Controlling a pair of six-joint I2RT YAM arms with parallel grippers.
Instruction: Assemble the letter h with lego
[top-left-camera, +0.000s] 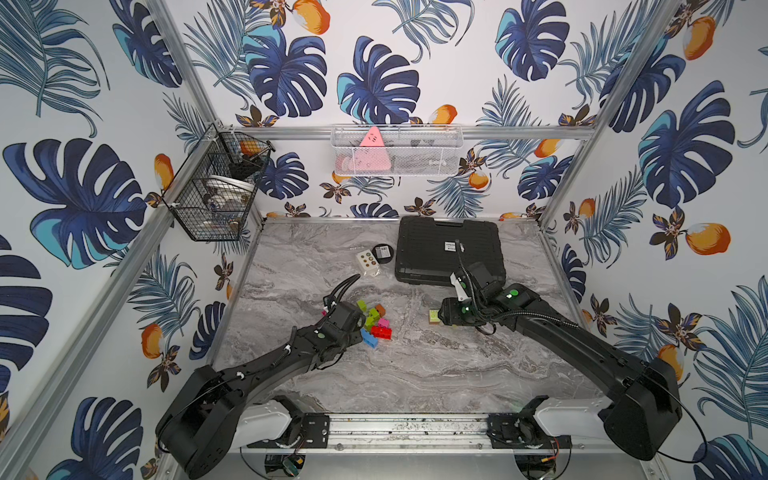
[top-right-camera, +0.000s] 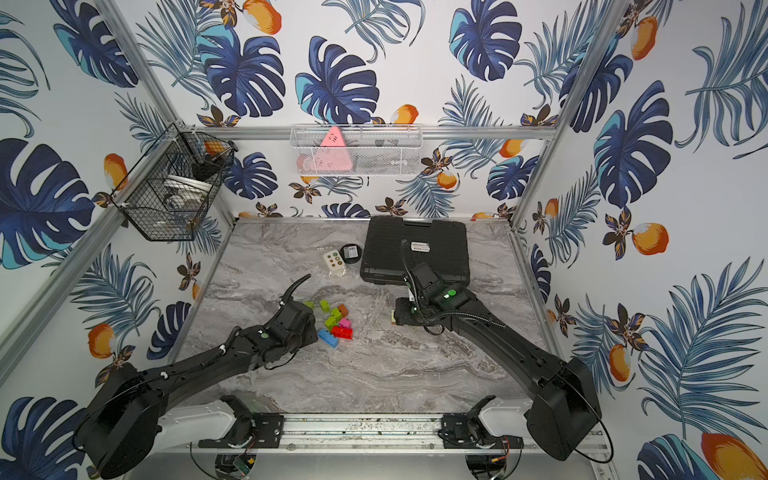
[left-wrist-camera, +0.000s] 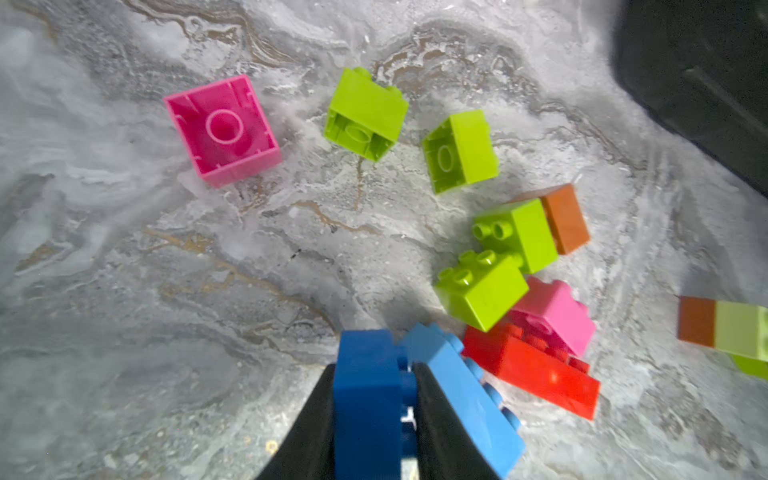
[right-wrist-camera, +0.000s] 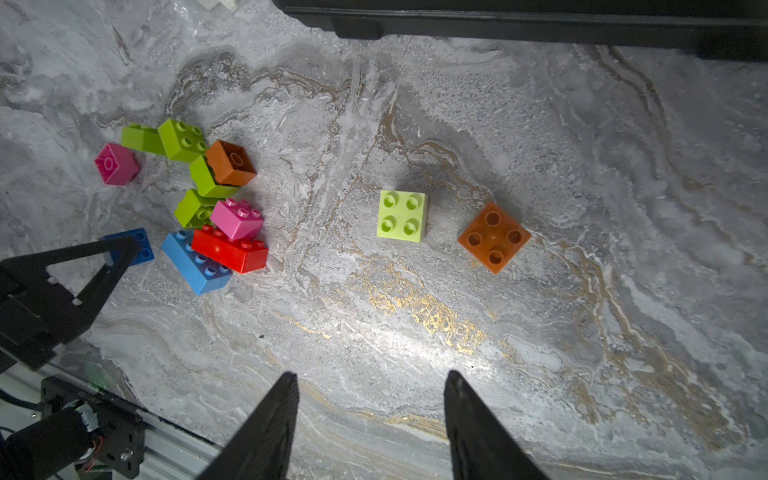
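My left gripper is shut on a dark blue brick (left-wrist-camera: 364, 368), just above a lighter blue brick (left-wrist-camera: 460, 400) in the pile. Beside that lie a red brick (right-wrist-camera: 236, 252), a pink brick (right-wrist-camera: 232, 216), several green bricks (right-wrist-camera: 184, 136) and an orange brick (right-wrist-camera: 232, 160). A separate pink brick (left-wrist-camera: 224, 128) lies off to the left. My right gripper stands open above bare table, with a light green brick (right-wrist-camera: 401, 216) and an orange brick (right-wrist-camera: 493, 236) ahead of its fingers.
A black case (top-left-camera: 448, 256) fills the back right of the table, with a small white pack (top-left-camera: 368, 262) and a round black item (top-left-camera: 384, 253) left of it. The front middle is clear. Wire baskets (top-left-camera: 396, 172) hang on the walls.
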